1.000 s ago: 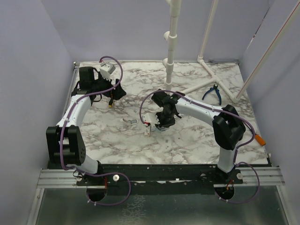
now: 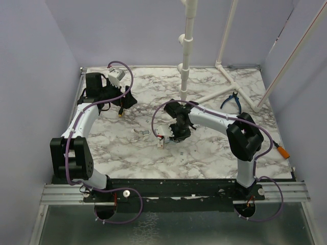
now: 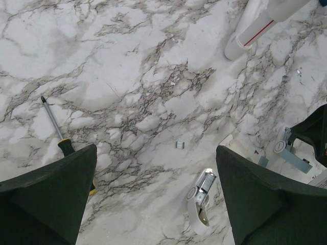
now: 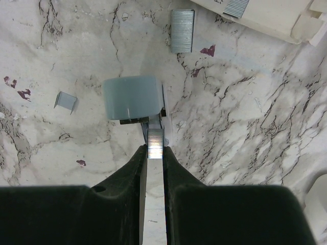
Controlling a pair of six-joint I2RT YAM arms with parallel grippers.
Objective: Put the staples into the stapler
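Observation:
A grey-blue stapler [image 4: 132,97] lies below my right gripper, which is shut on a short silver strip of staples [image 4: 155,140] held over the stapler's channel. A longer staple strip [image 4: 181,30] lies beside it, a small piece [image 4: 65,101] on the other side, and a paper box [image 4: 265,15] with staples at the top. My left gripper [image 2: 127,102] is open, high over the left of the table, holding nothing. In the left wrist view a second, white stapler [image 3: 197,213] lies opened.
A screwdriver [image 3: 53,121] lies under my left arm. White pipes [image 2: 235,87] stand at the back and right, with blue pliers [image 2: 237,102] and an orange-handled tool [image 2: 282,151] on the right. The front middle of the marble table [image 2: 127,163] is mostly clear.
My right arm has shifted very slightly at the elbow in the top view; otherwise nothing visibly differs, and the left arm is still.

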